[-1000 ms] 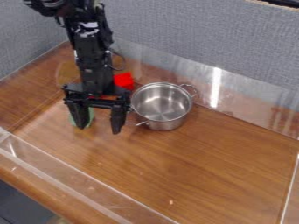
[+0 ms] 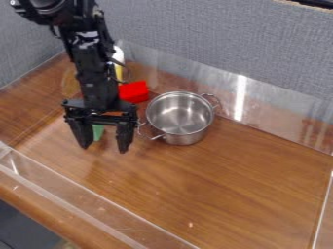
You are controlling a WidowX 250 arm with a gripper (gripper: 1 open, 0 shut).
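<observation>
My black gripper (image 2: 105, 134) hangs low over the left part of the wooden table, its two fingers spread apart. A small green object (image 2: 96, 132) shows behind the left finger, mostly hidden, so I cannot tell whether it touches the gripper. A red object (image 2: 134, 91) lies behind the gripper. A steel pot (image 2: 181, 117) with wire handles stands just right of the gripper.
Something yellowish, partly hidden by the arm, sits at the back left. The table (image 2: 228, 190) is bare at the front and right. Clear panels line its edges, with grey walls behind.
The arm and gripper have shifted slightly to the left over the last second, covering more of the green object. The pot has not moved.
</observation>
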